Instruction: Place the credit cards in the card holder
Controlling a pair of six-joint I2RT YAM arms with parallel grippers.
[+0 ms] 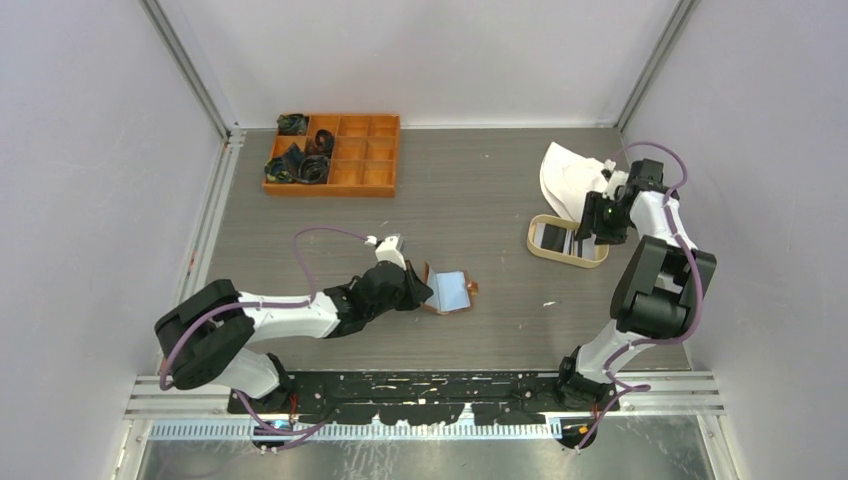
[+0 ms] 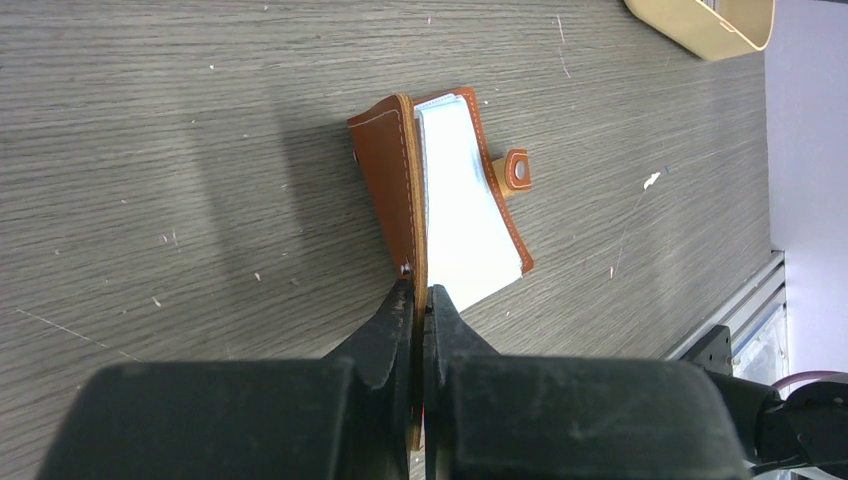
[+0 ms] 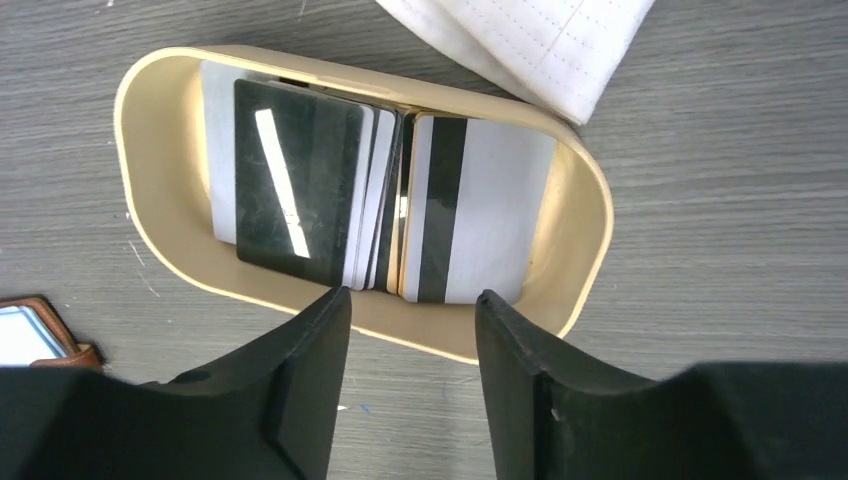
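The brown card holder (image 1: 450,290) lies open on the table, pale sleeves showing; in the left wrist view my left gripper is shut on the edge of its upright cover (image 2: 385,170). A beige oval tray (image 3: 170,250) holds several cards, among them a dark card (image 3: 290,200) on the left and a silver card with a black stripe (image 3: 490,210) on the right. My right gripper is over the tray's near side, its fingertips apart with nothing seen between them.
A white cloth (image 1: 565,175) lies behind the tray. An orange compartment box (image 1: 365,175) with dark rolled items stands at the back left. The table's back centre is clear. The right wall is close beside the right arm.
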